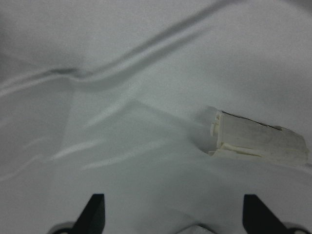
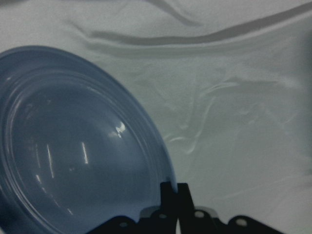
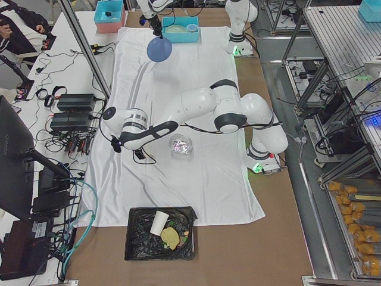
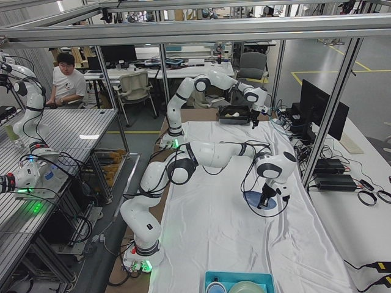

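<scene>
In the camera left view a blue plate (image 3: 159, 51) is at the far end of the white cloth, my right gripper (image 3: 156, 32) at its upper rim. In the right wrist view that gripper is shut on the rim of the plate (image 2: 78, 146). My left gripper stands open above the cloth, its fingers far apart with nothing between them; a pale rectangular object (image 1: 261, 139) lies ahead of it. A clear crinkled packet (image 3: 181, 146) lies mid-cloth beneath the left arm.
A turquoise bin (image 3: 193, 36) with dishes stands at the far end, and a black tray (image 3: 137, 244) with a white cup and food items at the near end. The near half of the cloth is mostly clear. Cables and equipment line the side table.
</scene>
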